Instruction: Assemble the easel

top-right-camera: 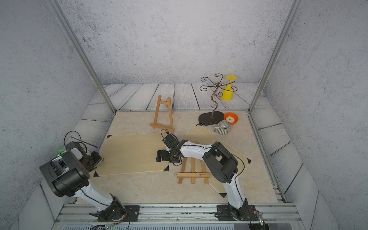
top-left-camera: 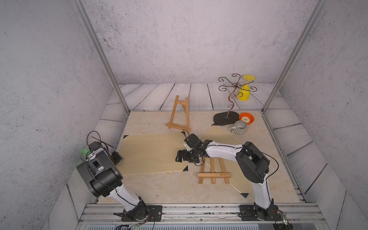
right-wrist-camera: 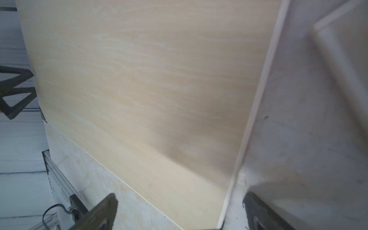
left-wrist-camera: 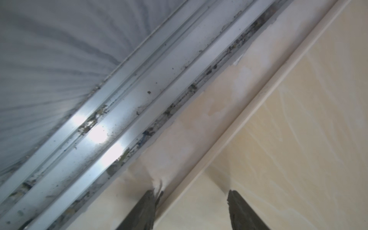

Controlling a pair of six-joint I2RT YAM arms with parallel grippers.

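Observation:
A light wooden board with black corners lies flat at the left of the table. My left gripper is low over its left edge, fingers apart on either side of that edge. My right gripper stands open at the board's right end, near its edge, nothing seen held. A small wooden easel stands at the back. Another easel lies at front right on a second board, partly under my right arm.
A metal scroll stand, yellow object, orange bowl and striped mug are at back right. A metal rail runs along the left edge. The table's front is fairly clear.

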